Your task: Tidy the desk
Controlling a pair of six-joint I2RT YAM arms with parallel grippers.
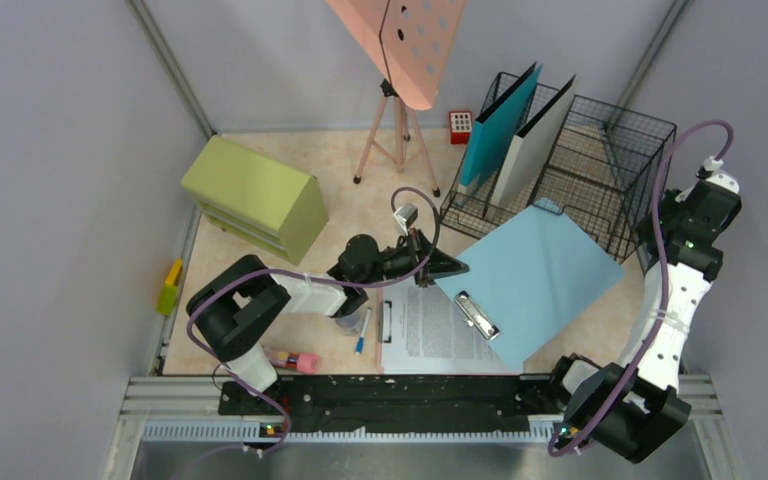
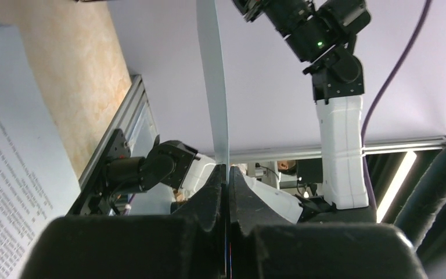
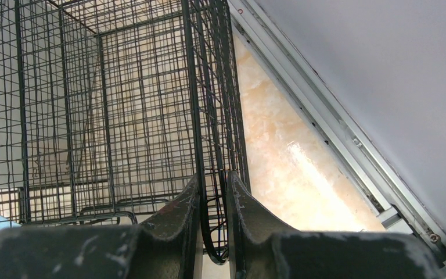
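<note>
A light blue clipboard [image 1: 540, 275] with a silver clip hangs over the desk in the top view, its far edge against the near side of the wire basket [image 1: 615, 230]. My left gripper [image 1: 460, 268] is shut on the clipboard's left corner; the left wrist view shows the thin board [image 2: 213, 87] edge-on between the fingers. My right gripper is shut on a dark rim wire of the basket at its right end. Inside the basket's left part stand a teal binder [image 1: 500, 130] and a white binder [image 1: 532, 150].
A second clipboard with printed paper [image 1: 435, 325] lies at the front, a blue marker [image 1: 363, 332] beside it. A green box [image 1: 255, 195], a tripod [image 1: 400, 140] and a red calculator-like block [image 1: 460, 126] stand farther back. The basket's right part looks empty.
</note>
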